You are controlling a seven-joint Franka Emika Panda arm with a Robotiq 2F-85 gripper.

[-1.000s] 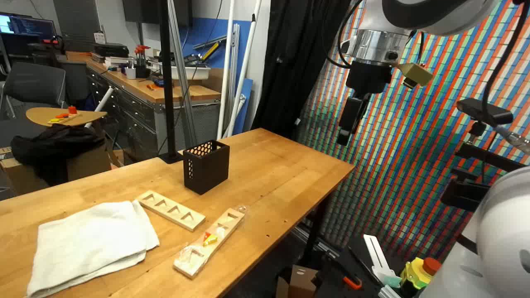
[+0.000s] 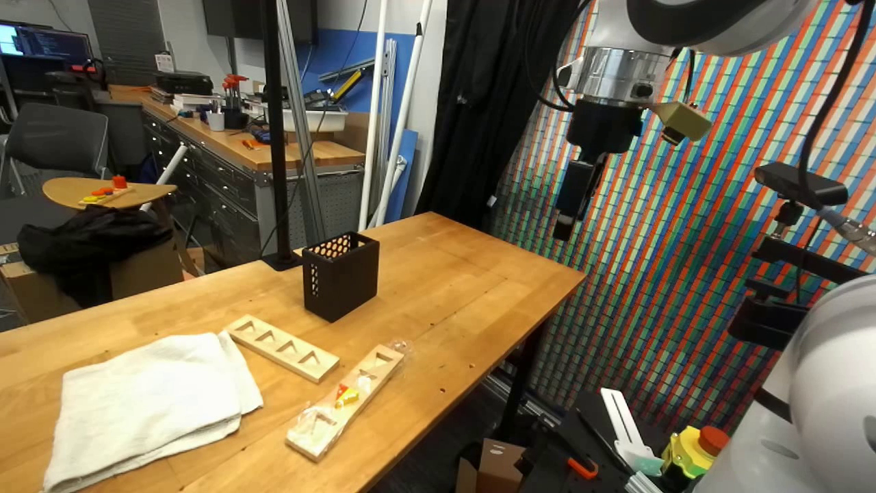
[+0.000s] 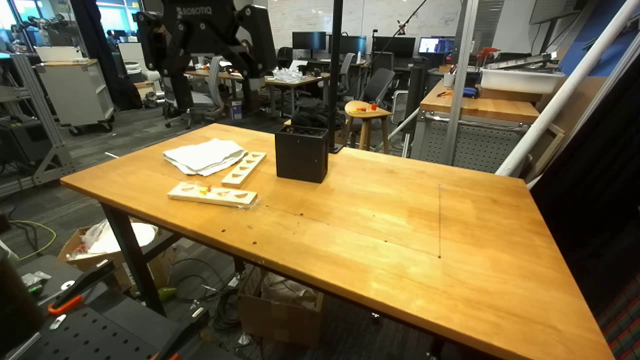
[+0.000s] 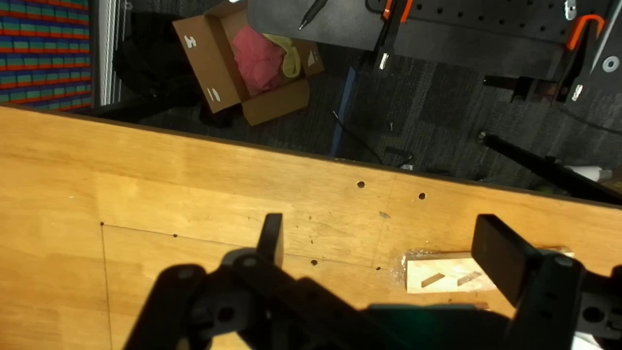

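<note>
High above the table's near edge, my gripper (image 3: 214, 95) hangs open, with empty air between its fingers. In the wrist view its fingers (image 4: 504, 256) are spread wide over the wood. On the table lies a pale wooden strip (image 2: 358, 400) with triangular cut-outs, partly in clear plastic, and small red and yellow pieces (image 2: 347, 397) on it. A second strip (image 2: 283, 348) lies bare beside it. Behind them an open black box (image 2: 341, 276) with a perforated side stands upright; its inside is hidden. Left of the strips, a folded white cloth (image 2: 156, 402) lies flat.
The right half of the wooden table (image 3: 438, 222) is clear. A black post (image 3: 334, 78) rises at its far edge, close behind the box. A tool stand with dark clamps (image 4: 390, 35) sits off the table's near side.
The arm and gripper have shifted very slightly left and up in exterior view 1. Everything on the table lies as before.
</note>
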